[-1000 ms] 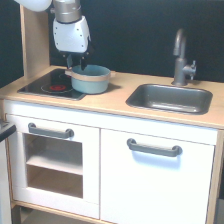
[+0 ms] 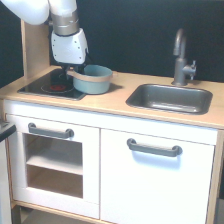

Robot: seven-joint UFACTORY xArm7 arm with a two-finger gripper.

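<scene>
A grey-blue pot (image 2: 96, 85) stands at the right side of the black stovetop (image 2: 45, 88), overlapping its edge. Its left handle (image 2: 75, 75) points toward the arm. From above, the white arm reaches down so that my gripper (image 2: 70, 70) is right at this handle. The fingers are dark and small against the dark wall, so whether they are closed around the handle cannot be made out.
To the right are a sunken metal sink (image 2: 170, 98) and a grey faucet (image 2: 180, 58). Bare wooden counter (image 2: 125, 82) lies between pot and sink. Below, the left cabinet (image 2: 55, 165) door, which has a window, is closed; the right white door (image 2: 150, 180) is closed.
My gripper has come down from above the pot's left side to the level of its left handle. The pot appears in the same place.
</scene>
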